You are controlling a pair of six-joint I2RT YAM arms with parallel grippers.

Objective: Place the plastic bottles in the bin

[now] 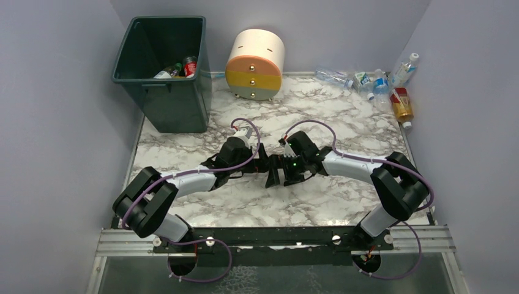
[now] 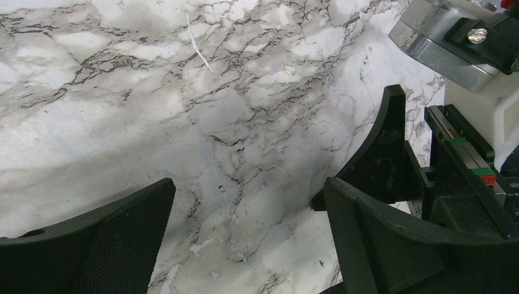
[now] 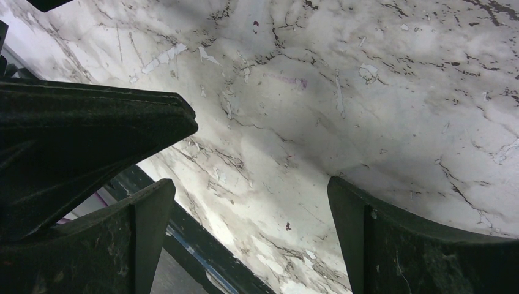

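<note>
Several plastic bottles lie at the back right: a clear one on its side (image 1: 330, 76), a blue-labelled one (image 1: 380, 86), a white-capped one (image 1: 403, 70) and an amber one (image 1: 401, 105). The dark green bin (image 1: 162, 107) stands back left, with bottles and a red can inside. My left gripper and right gripper are low over bare marble near the middle, close beside each other, both open with nothing between their fingers.
A small cream drawer unit (image 1: 256, 46) stands at the back middle, right of the bin. Grey walls border the table. The marble (image 1: 324, 104) between my grippers and the bottles is clear.
</note>
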